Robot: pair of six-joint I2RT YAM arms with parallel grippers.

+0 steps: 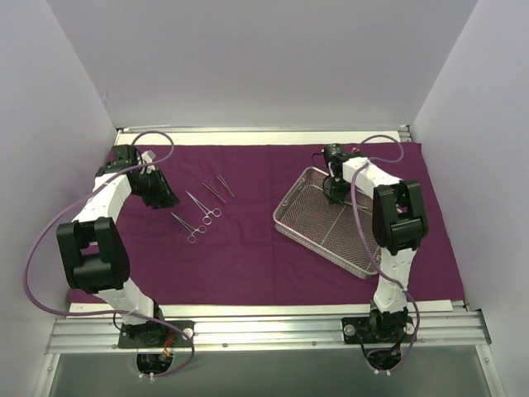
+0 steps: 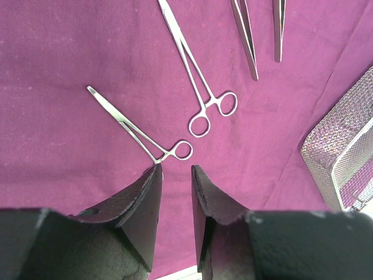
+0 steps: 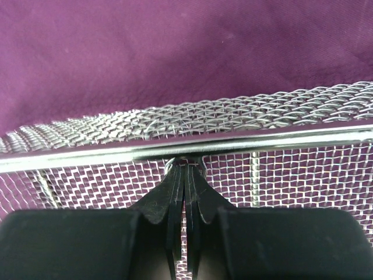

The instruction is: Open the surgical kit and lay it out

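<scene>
My left gripper stands open above the cloth at the left, nothing between its fingers. Two ring-handled clamps lie just beyond it: a shorter clamp (image 2: 121, 118) close to the fingertips and a longer clamp (image 2: 185, 49) farther off. Two tweezers (image 1: 214, 192) lie to their right. My right gripper is shut at the rim of the wire mesh basket (image 1: 314, 242). Curved metal like finger rings (image 3: 169, 165) shows on both sides of its tips; whether the fingers pinch any of it is hidden. A slim metal instrument (image 1: 357, 204) lies in the basket.
The purple cloth (image 1: 231, 265) covers the table, with wide bare room at front left and between the tweezers and the basket. Grey walls (image 1: 248, 66) enclose the back and sides. The basket's raised rim surrounds the right gripper's area.
</scene>
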